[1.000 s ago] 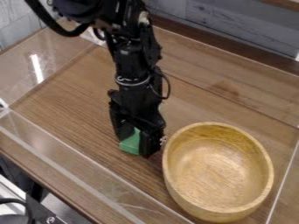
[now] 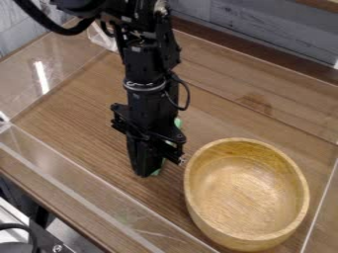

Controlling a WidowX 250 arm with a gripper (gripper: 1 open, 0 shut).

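The black robot arm reaches down from the top of the view, its gripper (image 2: 148, 156) low over the wooden tabletop just left of a yellow bowl (image 2: 247, 193). A small green object (image 2: 156, 172) lies there, mostly hidden behind the gripper. Whether the fingers are on it cannot be made out.
The large yellow bowl takes up the lower right, close beside the gripper. Bare wooden table (image 2: 66, 119) lies to the left and behind. A pale wall stands at the back right, and the table edge runs along the lower left.
The gripper has come down over the green object, which showed clearly a second ago and is now mostly covered.
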